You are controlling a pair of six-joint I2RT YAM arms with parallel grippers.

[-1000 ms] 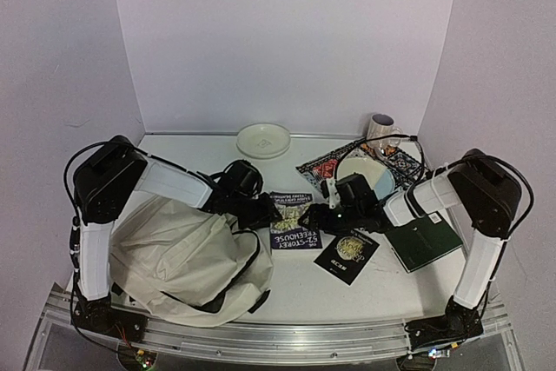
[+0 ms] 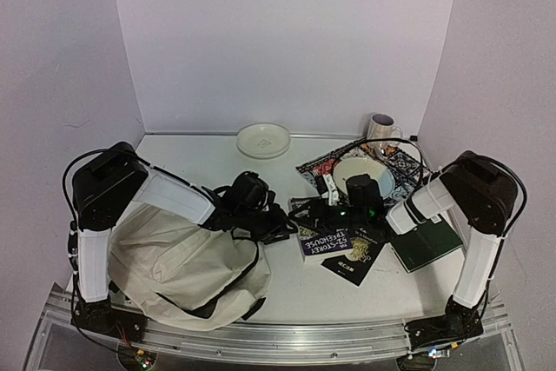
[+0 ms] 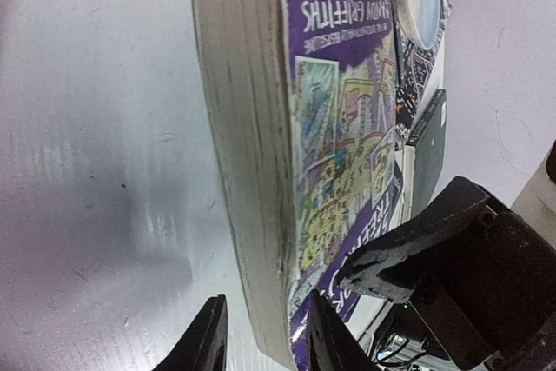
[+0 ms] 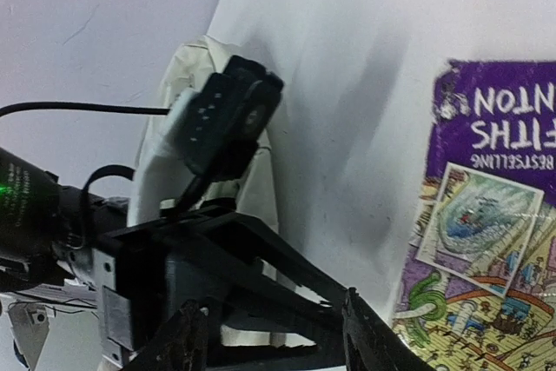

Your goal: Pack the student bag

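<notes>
The purple Treehouse book [image 2: 326, 245] lies on the table, partly covering a black booklet [image 2: 358, 268]. Its thick page edge [image 3: 248, 154] faces me in the left wrist view. My left gripper [image 2: 291, 229] is at the book's left side, with its fingers [image 3: 208, 336] apart beside the lower end of the page edge. Over the book's upper part is my right gripper [image 2: 300, 213]; its fingers [image 4: 184, 336] are spread, and the book cover [image 4: 478, 258] shows to their right. I see no grip on the book. A cream bag [image 2: 182, 262] lies slumped at the left, with black trim.
A dark green notebook [image 2: 427, 245] lies at the right. Behind it are a patterned cloth [image 2: 317, 167], a pale plate [image 2: 378, 182] and a mug [image 2: 380, 125]. Another white plate [image 2: 263, 140] stands at the back. The front middle of the table is clear.
Compared with about a second ago, the book has shifted right, onto the black booklet. My left gripper has moved right and slightly toward the front; the right one has reached left over the book.
</notes>
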